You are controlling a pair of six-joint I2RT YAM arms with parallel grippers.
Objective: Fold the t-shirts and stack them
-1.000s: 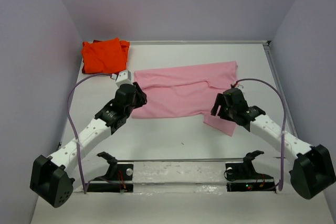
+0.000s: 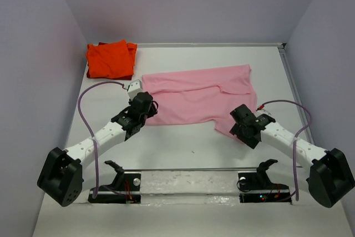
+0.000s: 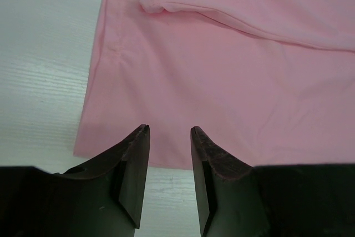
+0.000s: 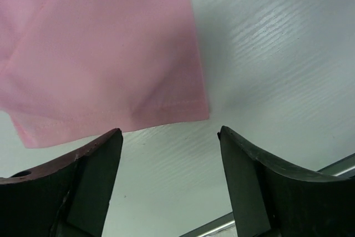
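A pink t-shirt (image 2: 194, 104) (image 3: 233, 81) lies spread on the white table, its upper part folded over in a band and one sleeve sticking out at the front right. My left gripper hangs open over the shirt's lower left edge, nothing between its fingers. My right gripper is open above the front edge of the sleeve (image 4: 138, 87), its fingers apart and empty.
A folded red shirt (image 2: 109, 59) sits atop a darker one at the back left. Bare white table (image 2: 172, 148) shows in front of the pink shirt; walls stand at the sides and back, and a metal rail runs along the front edge.
The right gripper has moved right and down toward the sleeve's outer edge and turned. The left gripper has shifted slightly right and turned. The shirt looks unchanged.
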